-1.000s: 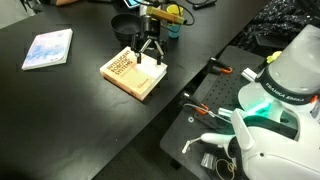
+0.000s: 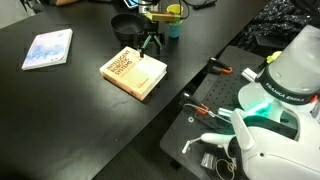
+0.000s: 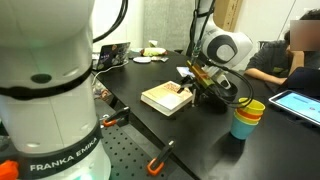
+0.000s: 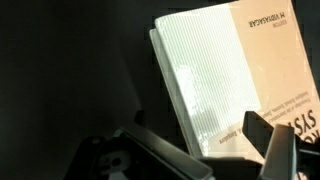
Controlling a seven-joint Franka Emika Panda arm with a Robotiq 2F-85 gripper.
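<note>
A thick book [image 2: 133, 73] with an orange and white cover lies flat on the dark table. Its spine and cover fill the right half of the wrist view, where the book [image 4: 215, 75] is seen at a slant. Over the book's far edge in exterior view 1 is my gripper [image 2: 150, 45], open. In the wrist view the gripper has its dark fingers spread wide, the book's near end showing between them. Whether the fingertips touch the book cannot be told.
Behind the gripper are a dark bowl [image 2: 128, 27] and stacked coloured cups [image 3: 246, 119]. A white-covered book [image 2: 48, 48] lies at the far left. The near left table area is clear. A person [image 3: 285, 60] sits beyond the table.
In exterior view 1 my gripper has shifted slightly up the picture, toward the book's far edge. The book has not visibly moved.
</note>
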